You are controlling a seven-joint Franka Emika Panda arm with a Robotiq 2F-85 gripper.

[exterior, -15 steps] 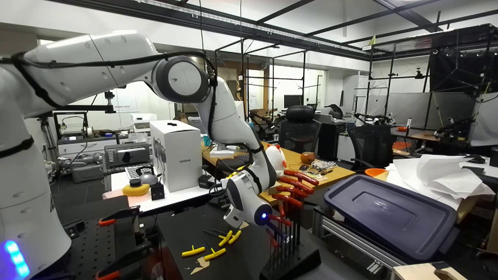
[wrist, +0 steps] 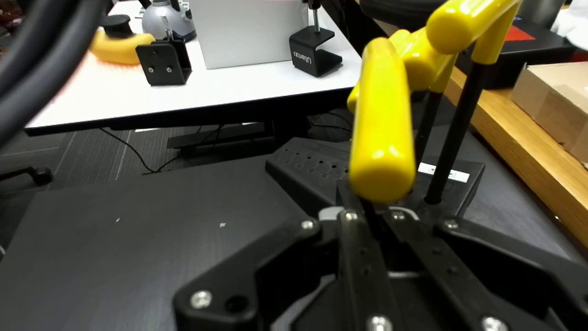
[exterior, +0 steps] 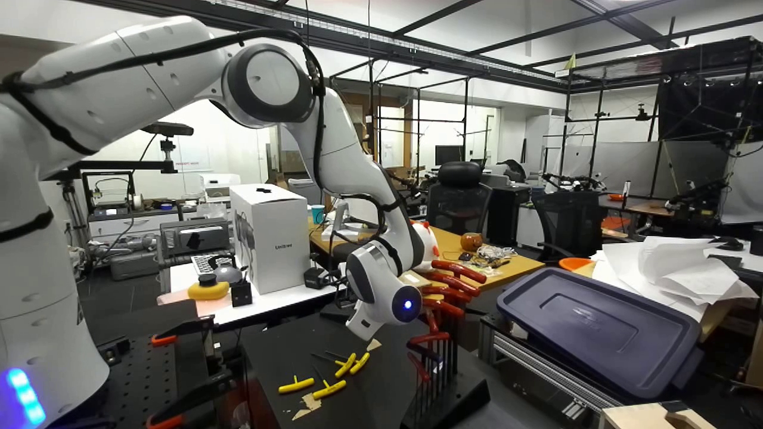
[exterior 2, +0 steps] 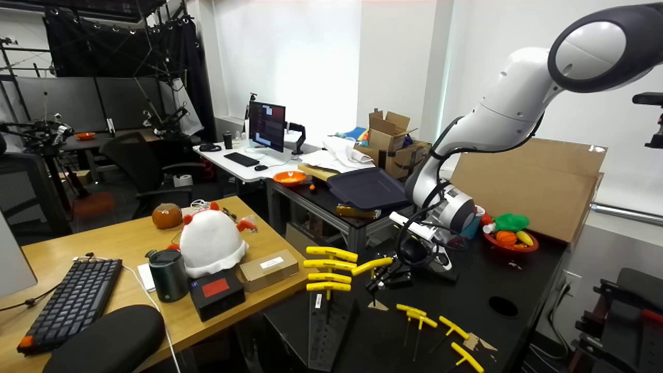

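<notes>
In the wrist view my gripper is shut on a yellow T-handled hex key [wrist: 381, 127], its handle standing above the fingertips. From the second exterior view, the gripper [exterior 2: 375, 285] has this tilted yellow handle [exterior 2: 371, 267] just beside a black stand [exterior 2: 323, 339]. Several upright yellow T-handles [exterior 2: 329, 264] stand in that stand. I cannot tell whether the held key's tip is clear of it. More yellow T-handled keys [exterior: 329, 389] lie loose on the black table [exterior: 286, 343]. The first exterior view hides the fingers behind the arm.
Red-handled keys [exterior: 454, 282] fill another rack close to the arm. A wooden desk [exterior 2: 261, 298] carries a small cardboard box [exterior 2: 269, 266] beside the stand. A red bowl [exterior 2: 510, 244] of toys sits farther back. Bare black tabletop [wrist: 160, 231] lies left of the stand.
The arm's elbow and hand have risen, uncovering more of the red-handled keys. Yellow handles that showed behind the wrist in the first exterior view are now hidden. The loose keys have not moved.
</notes>
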